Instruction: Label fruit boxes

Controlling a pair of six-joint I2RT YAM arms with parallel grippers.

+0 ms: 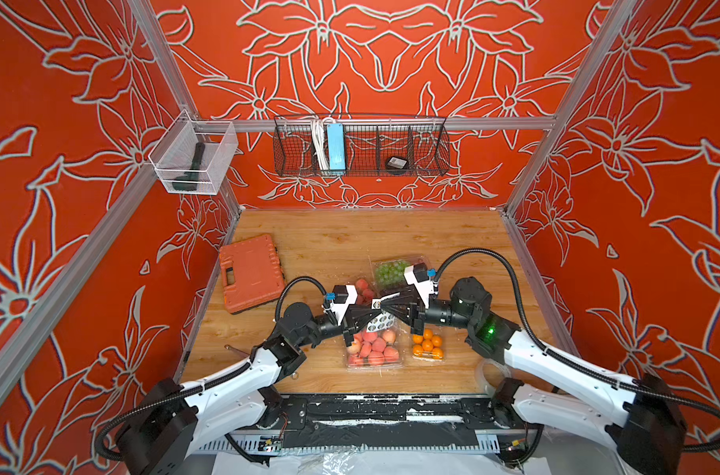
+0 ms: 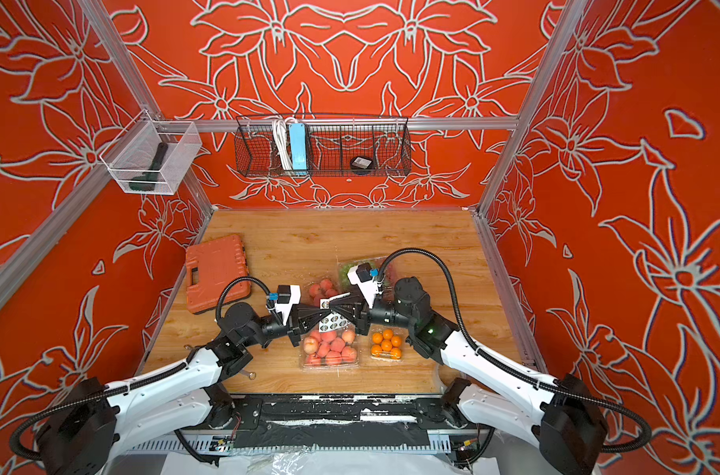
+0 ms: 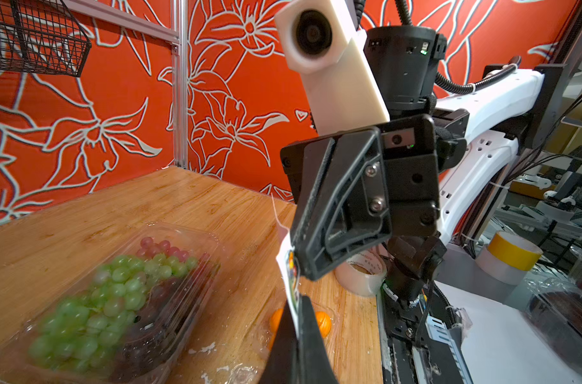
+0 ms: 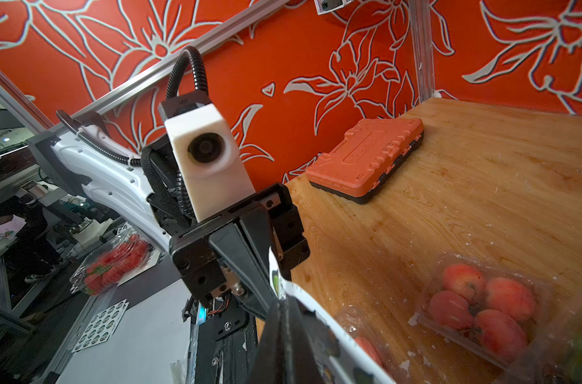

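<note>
A white label sheet [image 1: 381, 323] with rows of round labels hangs between my two grippers, above the fruit boxes. My left gripper is shut, the sheet's edge at its fingertips. Opposite it, my right gripper is shut too, with the sheet running along its tips. The tips nearly meet. Below stands a clear box of peaches [image 1: 374, 350]; an orange box [image 1: 428, 346] is to its right. Behind are a grape box [image 3: 112, 300] and a smaller box of red fruit [image 4: 486, 306], both partly hidden by the arms from above.
An orange tool case [image 1: 251, 273] lies at the table's left side. A tape roll [image 3: 361, 272] sits near the front right edge. The back of the wooden table [image 1: 376, 225] is clear. A wire basket hangs on the back rail.
</note>
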